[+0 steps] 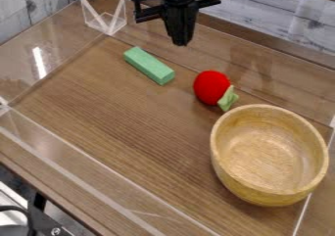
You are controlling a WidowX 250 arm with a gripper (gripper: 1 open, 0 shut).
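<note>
My gripper [181,36] hangs high at the top centre, shut, with nothing seen between its fingers. Below it and to the left lies a green block [148,65] on the wooden surface. A red strawberry-like object [213,87] with a green top rests below and right of the gripper. At the lower right sits a large yellow bowl [268,171], apparently empty.
A clear, angular object [105,17] stands at the upper left near the edge. The middle and lower left of the wooden surface [118,142] are free. A dark cable loop shows at the bottom left corner.
</note>
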